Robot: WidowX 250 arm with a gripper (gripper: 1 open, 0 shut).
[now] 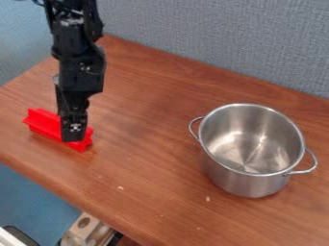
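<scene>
My black gripper (71, 120) points straight down at the left of the table, open, its fingers at the right-hand part of a red elongated block (41, 122). The block lies at a slant near the table's left edge, partly hidden behind the fingers.
A steel pot (251, 168) with two loop handles stands on the right of the wooden table (167, 72). The middle of the table is clear. A grey wall rises behind; a blue surface lies below the left edge.
</scene>
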